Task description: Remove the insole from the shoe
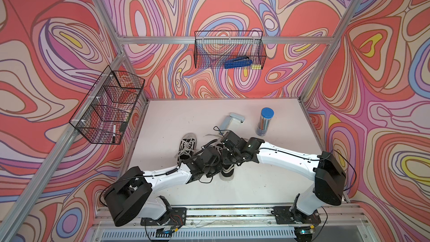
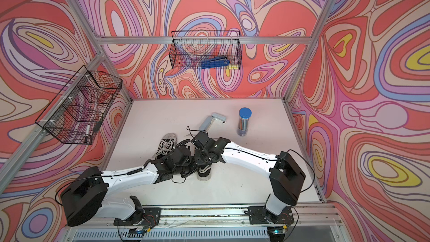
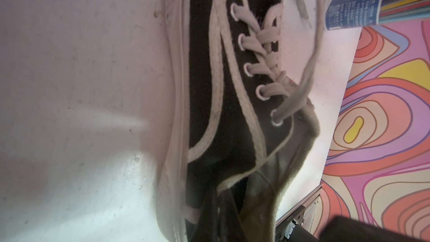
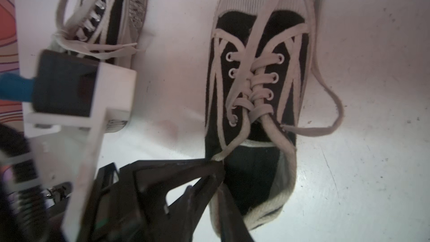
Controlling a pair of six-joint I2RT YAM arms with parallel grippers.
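Note:
A black-and-white sneaker (image 4: pixel 291 76) lies on the table under both grippers, laces loose, its dark opening toward the bottom of the right wrist view; whether an insole shows inside is unclear. My left gripper is shut low on the shoe's side by the heel, nothing visible between its fingers. My right gripper (image 1: pixel 226 152) is over the shoe, beside the left one; whether it is open or shut is hard to make out. In the right wrist view dark gripper parts reach the rim of the opening. A second sneaker (image 1: pixel 187 145) lies to the left.
A light grey stapler-like object (image 1: pixel 235 117) lies behind the shoe, and a blue-lidded container (image 1: pixel 265 121) stands at the back right. Wire baskets (image 1: pixel 229 49) hang at the back and left. The table's right and back left are clear.

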